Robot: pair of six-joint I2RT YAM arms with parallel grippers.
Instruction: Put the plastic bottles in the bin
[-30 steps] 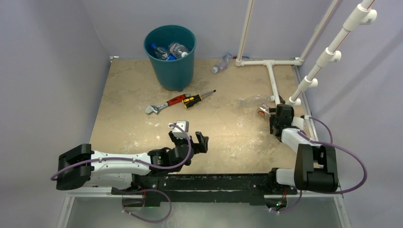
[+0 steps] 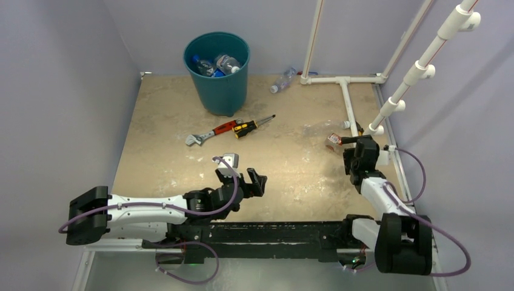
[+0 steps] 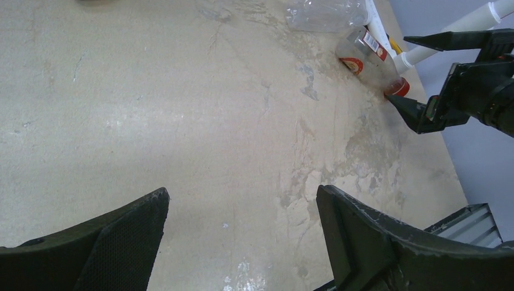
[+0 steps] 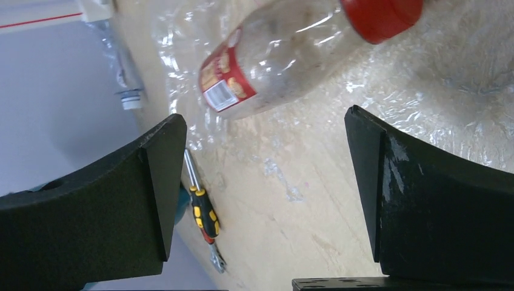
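Observation:
A clear bottle with red label and cap [image 3: 367, 60] lies on the floor at the right, beside a second clear bottle [image 2: 325, 128]. My right gripper is open above the red-capped bottle, which shows beyond its fingers in the right wrist view [image 4: 267, 66]. My left gripper stands open over bare floor, nothing between its fingers. Another bottle [image 2: 283, 80] lies at the back. The teal bin [image 2: 215, 94] at back left holds several bottles.
An adjustable wrench [image 2: 212, 132] and screwdrivers [image 2: 245, 127] lie in front of the bin. White pipes [image 2: 345, 97] run along the back right. The middle floor is clear.
The right arm's links have shifted toward the front of the workspace, and its gripper has moved slightly. The left arm has barely moved.

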